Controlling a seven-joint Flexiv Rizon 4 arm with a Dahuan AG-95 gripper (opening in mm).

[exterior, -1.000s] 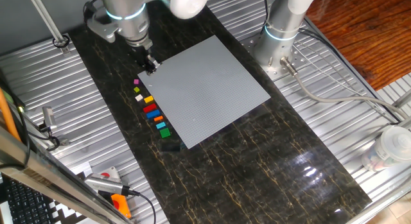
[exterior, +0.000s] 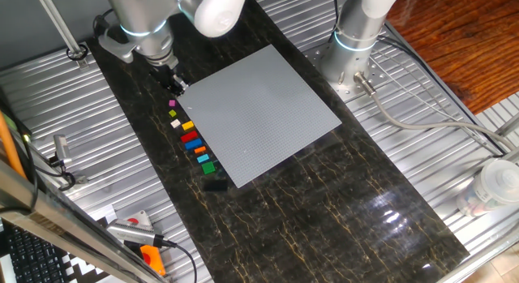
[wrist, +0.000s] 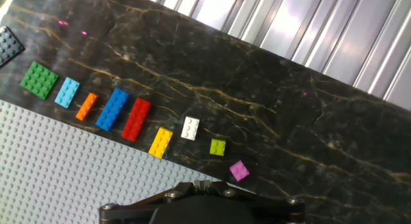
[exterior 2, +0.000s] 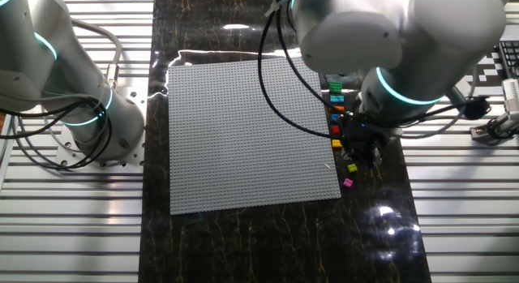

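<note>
Well above the table, by the corner of the grey baseplate, my gripper hangs near the head of a row of bricks. In the wrist view my gripper looks shut, its fingertips together and nothing visible between them. Closest to it lies a pink brick, just ahead and to the right. Leftward along the plate's edge follow a lime brick, white brick, yellow brick, red brick, blue brick, orange brick, light blue brick, green brick and dark brick.
Nothing stands on the baseplate's visible surface. Bare dark marble tabletop stretches toward the front. The robot's base is beyond the plate, and a clear tub stands at the right.
Over the last second my gripper has shifted slightly left at the plate's corner by the pink brick. In the last second it has moved only a little. The bricks lie unchanged.
</note>
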